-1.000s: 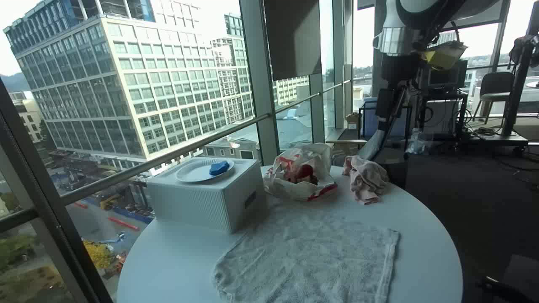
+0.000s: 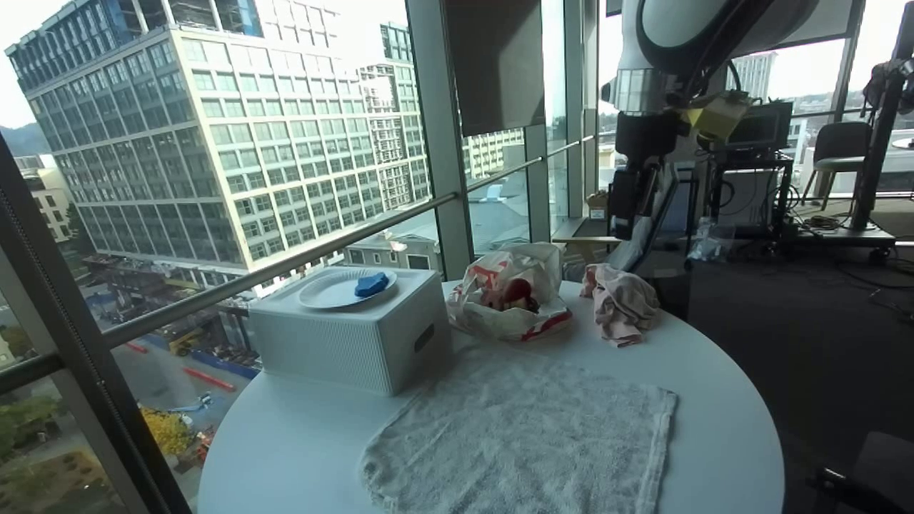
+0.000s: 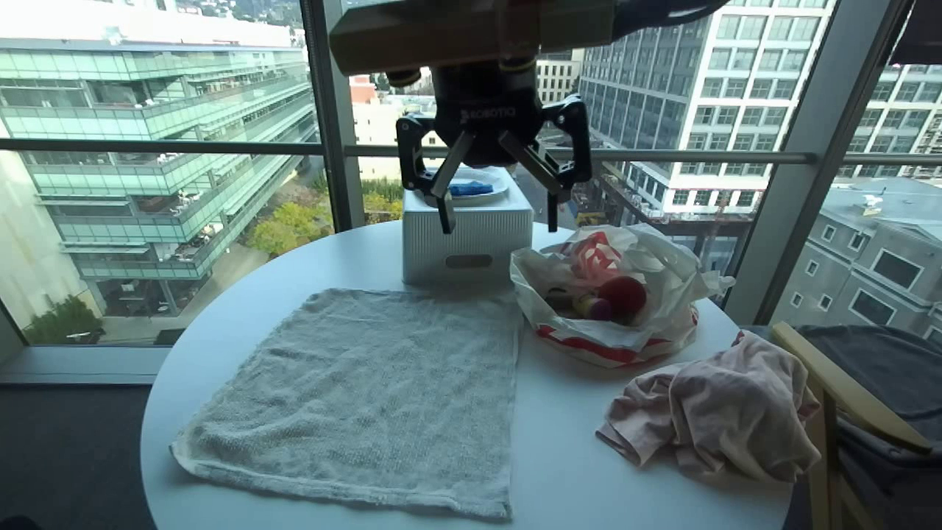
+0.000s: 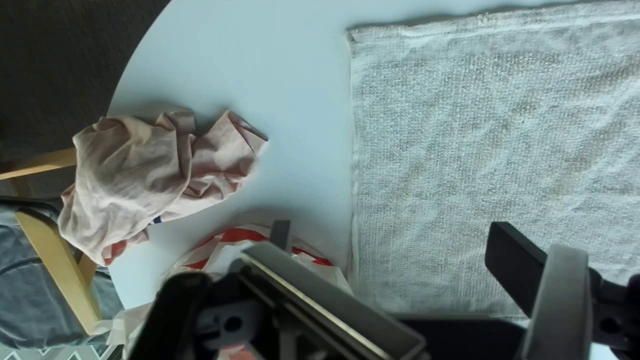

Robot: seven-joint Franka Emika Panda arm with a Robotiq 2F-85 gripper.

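My gripper (image 3: 500, 225) hangs in the air, open and empty. In exterior view 2 its fingers show against the white box (image 3: 468, 256) and the window. A grey-white towel (image 3: 388, 397) is spread nearly flat on the round table. Beside it stands an open plastic bag (image 3: 658, 331) with a red ball (image 3: 622, 299) and other items inside. To the bag's near side lies a crumpled pink cloth (image 3: 724, 406). On the box rests a white plate (image 2: 321, 293) bearing a blue object (image 2: 370, 284). From the wrist view, the fingers straddle part of the towel (image 4: 480, 150) and the bag's edge.
The white table (image 3: 565, 468) is otherwise bare around the towel and along its rim. A wooden-framed chair (image 3: 848, 389) stands right beside the table near the pink cloth. Windows close off the far side, behind the box and bag.
In exterior view 1 the arm and gripper have shifted left and slightly lower. The towel, bag, box and pink cloth stay where they were.
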